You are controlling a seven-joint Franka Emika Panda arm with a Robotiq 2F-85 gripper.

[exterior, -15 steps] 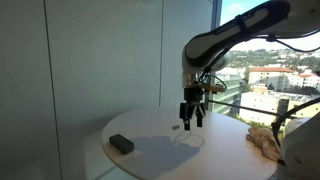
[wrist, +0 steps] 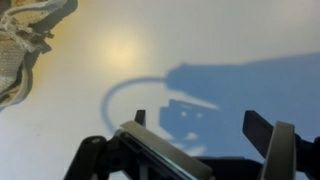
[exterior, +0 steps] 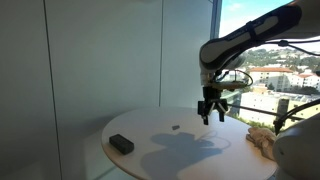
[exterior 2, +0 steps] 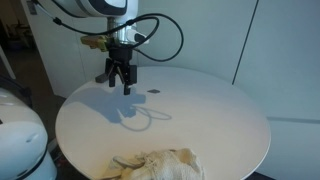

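My gripper [exterior: 213, 119] is open above the white round table [exterior: 160, 155], with nothing between its fingers. In exterior view 2 the gripper [exterior 2: 122, 86] points straight down, clear of the surface. Its two dark fingers [wrist: 258, 131] stand wide apart in the wrist view, with bare table and the arm's shadow beneath them. A beige cloth [exterior 2: 160, 166] lies crumpled at the table's edge; part of this cloth [wrist: 12, 60] shows at the upper left of the wrist view. A black box [exterior: 122, 144] rests near the table's left edge, and a small dark flat piece [exterior: 176, 127] lies farther back.
Most of the tabletop between the black box and the cloth is free. Cables [exterior 2: 165, 25] loop out from the arm. A window [exterior: 270, 75] is behind the arm, and plain panels [exterior: 105, 60] stand behind the table.
Since about a second ago, my gripper has moved to the right in exterior view 1, toward the cloth's side. The black box and the cloth have stayed put.
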